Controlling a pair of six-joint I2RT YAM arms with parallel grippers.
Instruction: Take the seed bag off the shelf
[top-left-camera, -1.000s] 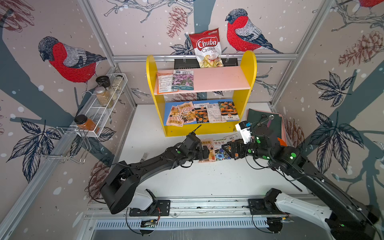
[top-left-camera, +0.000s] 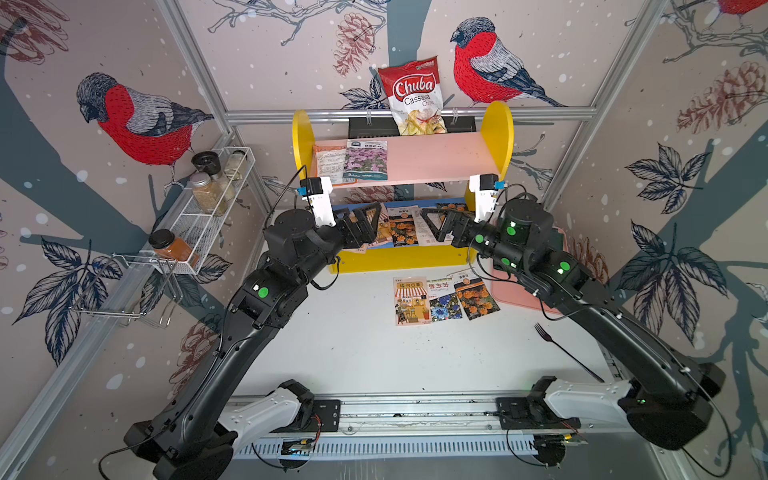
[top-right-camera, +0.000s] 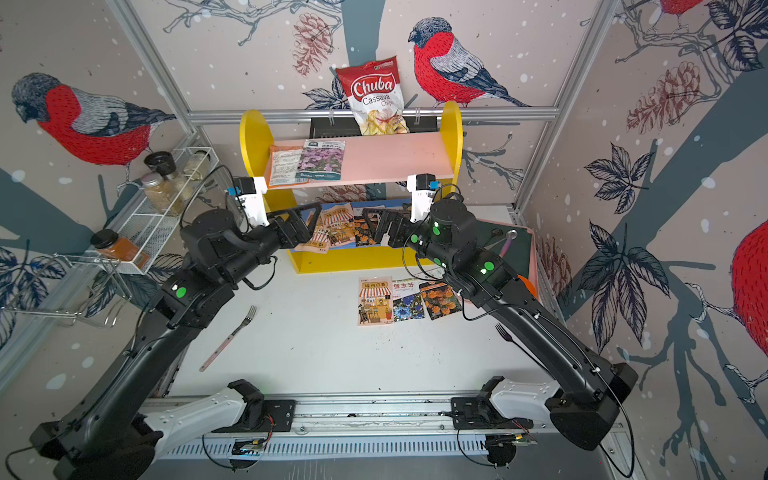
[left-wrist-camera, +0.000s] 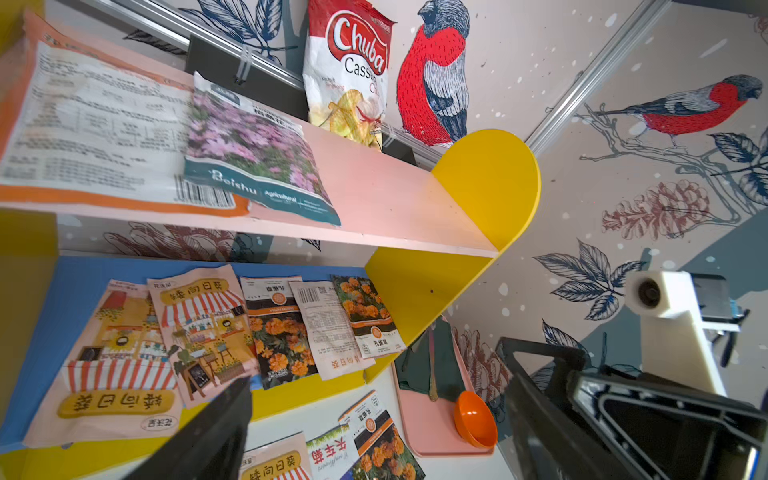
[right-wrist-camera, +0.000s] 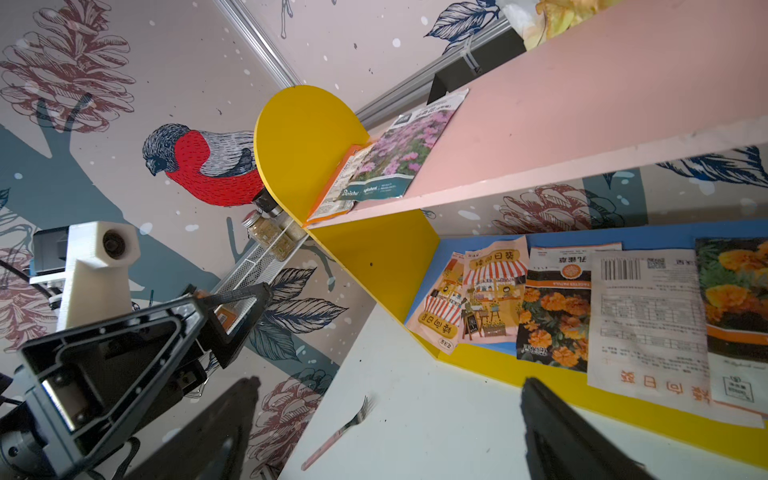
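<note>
On the pink upper shelf (top-left-camera: 436, 157) lie two seed bags at its left end: a purple-flowered bag (top-left-camera: 366, 161) overlapping an orange-edged bag (top-left-camera: 329, 165). The blue lower shelf holds several more, among them an orange-flowered bag (right-wrist-camera: 558, 308) and a bag with its white back up (right-wrist-camera: 649, 320). Three bags lie on the table, including a striped-awning one (top-left-camera: 412, 301). My left gripper (top-left-camera: 376, 224) and right gripper (top-left-camera: 428, 226) are raised in front of the lower shelf, open and apart from every bag. In both wrist views the fingers are blurred, with nothing held between them.
A red chips bag (top-left-camera: 414, 96) stands behind the upper shelf. Yellow side panels (top-left-camera: 497, 136) close the shelf's ends. Jars (top-left-camera: 170, 244) sit on a wire rack at left. Forks (top-right-camera: 228, 337) lie on the table; its front middle is clear.
Both arms have risen from above the table bags to the front of the lower shelf. The left arm has risen most. The bags have stayed where they were.
</note>
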